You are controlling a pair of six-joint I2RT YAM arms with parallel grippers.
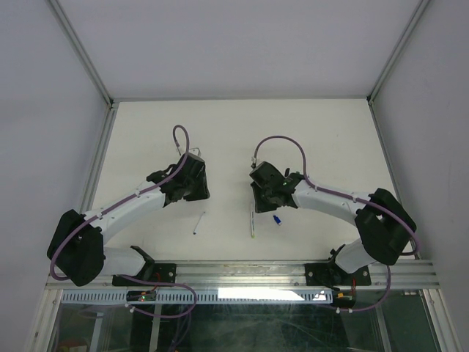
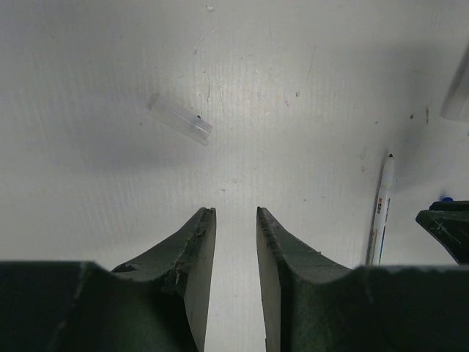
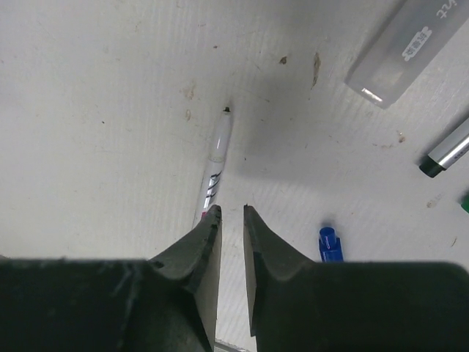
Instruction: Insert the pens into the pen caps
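Observation:
A white pen (image 1: 251, 224) lies on the table below my right gripper, its black tip showing in the right wrist view (image 3: 217, 158); the left wrist view shows it at right (image 2: 381, 205). A blue cap (image 3: 330, 246) lies right of it. A clear cap (image 2: 179, 119) sits in the left wrist view. A thin pen (image 1: 198, 223) lies below my left gripper in the top view. Both my left gripper and my right gripper hang above the table with fingers slightly apart and nothing seen between them.
A translucent object (image 3: 399, 55), a grey marker with dark green end (image 3: 451, 150) and a green piece (image 3: 464, 204) lie at the right wrist view's right. The table's back half (image 1: 220, 121) is largely clear.

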